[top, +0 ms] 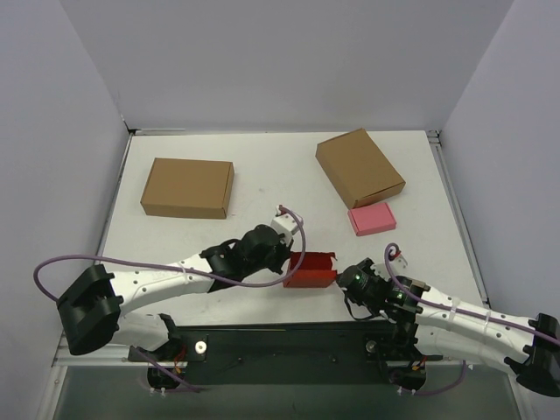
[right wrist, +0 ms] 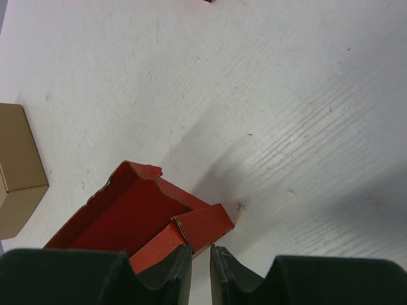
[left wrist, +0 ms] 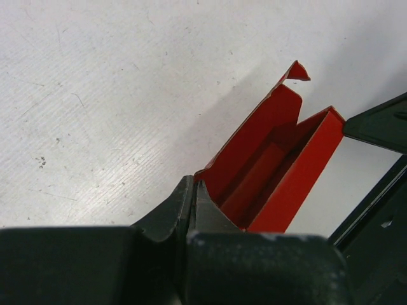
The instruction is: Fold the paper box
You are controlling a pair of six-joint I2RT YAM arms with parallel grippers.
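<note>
The red paper box point(top: 308, 276) stands part folded on the white table between the grippers, its flaps upright with small tabs bent over. My left gripper is shut at one end of it, its tips touching the upright red wall; whether any card is between them I cannot tell. My right gripper is at the other end, its fingers together on the box's near corner flap. In the left wrist view that box point(left wrist: 292, 175) shows a long folded side and an inner fold.
Two brown boxes point(top: 186, 188) lie at the back, with a pink box point(top: 372, 219) at the right. The table's front edge is close to the box; the middle behind it is clear.
</note>
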